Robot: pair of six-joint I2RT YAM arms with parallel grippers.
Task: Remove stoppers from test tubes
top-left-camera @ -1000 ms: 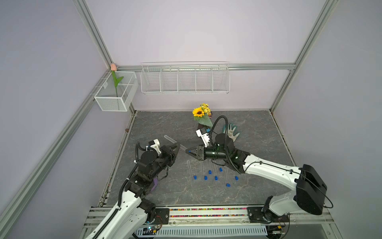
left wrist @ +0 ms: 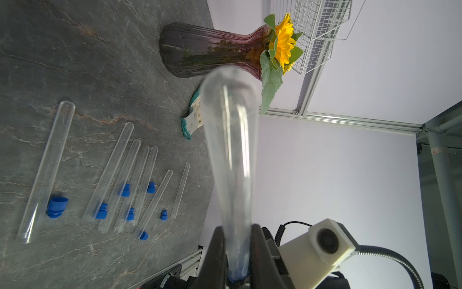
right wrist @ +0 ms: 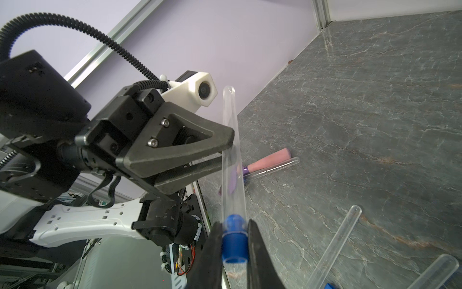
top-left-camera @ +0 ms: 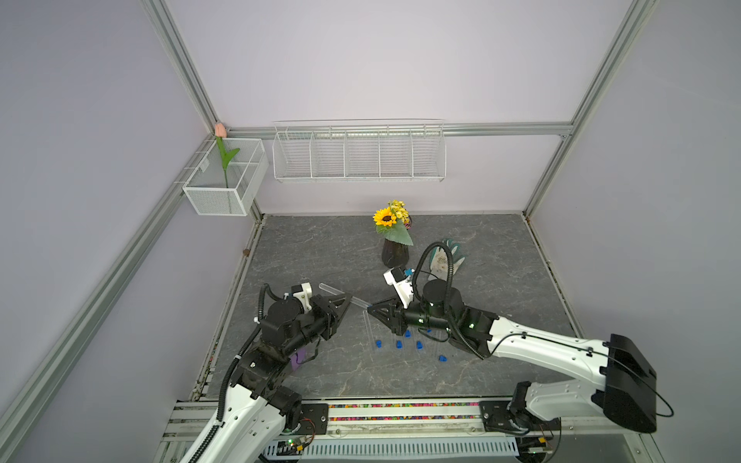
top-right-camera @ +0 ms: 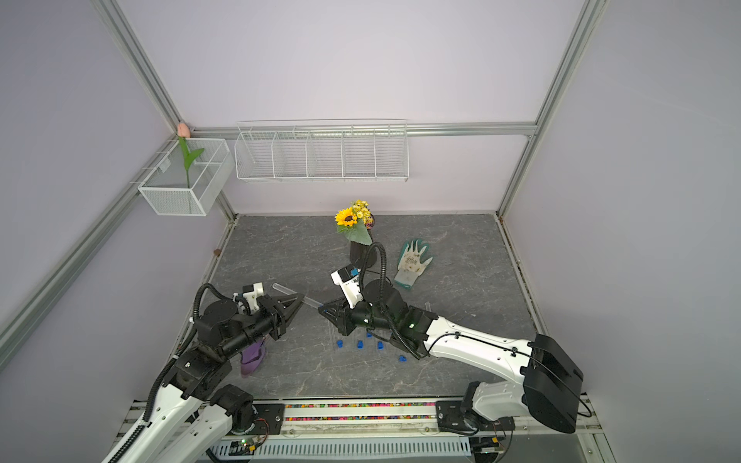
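A clear test tube (right wrist: 230, 110) is raised off the table, with a blue stopper (right wrist: 235, 248) seated at its mouth end. My right gripper is shut on that stopper. Around the tube's middle stands my left gripper (top-left-camera: 345, 299), part open, its fingers on either side of the glass; whether its pads touch is unclear. From the left wrist, the tube's rounded end (left wrist: 230, 96) points away from the fingers. Several more tubes (left wrist: 108, 173) lie on the table, with blue stoppers (left wrist: 57, 206) by their lower ends.
Behind the right gripper is a dark vase (left wrist: 207, 50) of flowers, with a work glove (top-right-camera: 413, 262) to its right. A purple-and-pink object (right wrist: 269, 160) lies under the left arm beside another tube. The back left table is clear.
Both grippers and the tube between them have come lower in the top left view. The right gripper has moved slightly right, and its forearm now covers more of the loose tubes.
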